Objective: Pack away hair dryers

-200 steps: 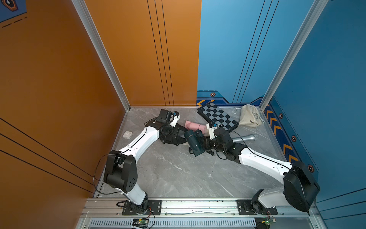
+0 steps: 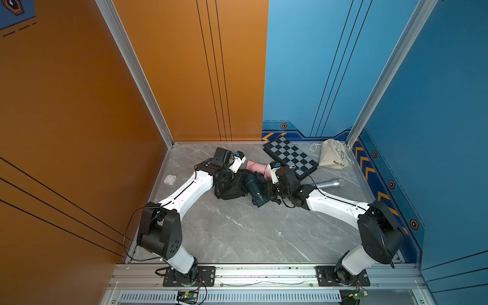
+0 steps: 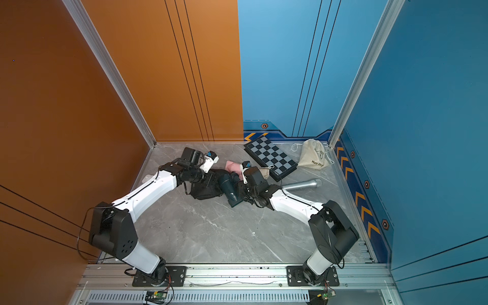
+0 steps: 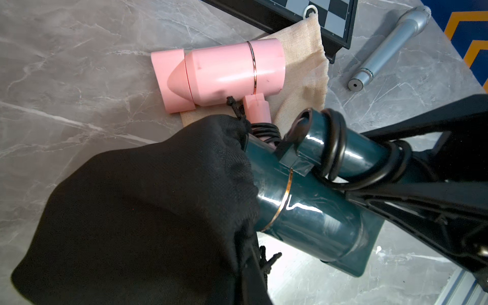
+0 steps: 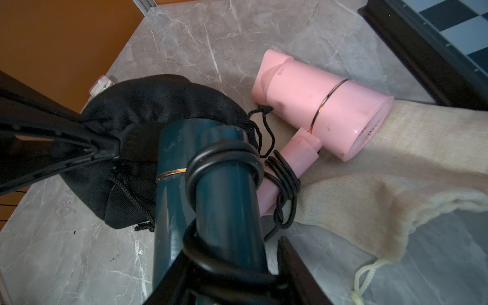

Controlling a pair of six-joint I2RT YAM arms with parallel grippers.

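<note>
A dark green hair dryer (image 4: 315, 203) hangs at the table's middle, cord wrapped round its handle. My right gripper is shut on that corded handle. The dryer's far end goes out of sight at the mouth of a black cloth bag (image 4: 147, 218); how deep it sits inside is hidden. At the bag's near rim, my left gripper is shut with dark cloth at its fingertips. A pink hair dryer (image 5: 325, 101) lies just behind, on a flat beige drawstring bag (image 5: 366, 198), its cord coiled round the handle.
A folded chessboard (image 2: 290, 156) lies at the back. A filled beige bag (image 2: 334, 154) stands at the back right, with a grey microphone-like tube (image 2: 330, 184) in front of it. A small white object (image 2: 170, 179) lies at far left. The front table is clear.
My right gripper has shifted left with the green dryer, towards the black bag. The left gripper moved slightly right and the bag came with it, its mouth now against the dryer's end.
</note>
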